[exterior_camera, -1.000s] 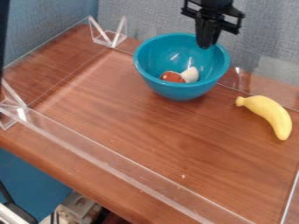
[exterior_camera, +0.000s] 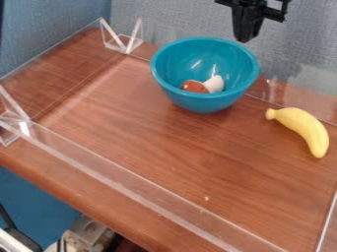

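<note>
A teal bowl stands toward the back of the wooden table, with a small red-and-white item inside it; I cannot tell whether that is one object or two. A yellow banana lies to the right of the bowl. My black gripper is up at the top edge, above the bowl's back right, shut, with nothing visible between its fingers.
Clear plastic strips run along the table edges, with clear brackets at the back left and left side. The middle and front of the table are clear. A grey textured wall stands behind.
My gripper has risen up and away from over the bowl. The bowl, its contents and the banana look unmoved.
</note>
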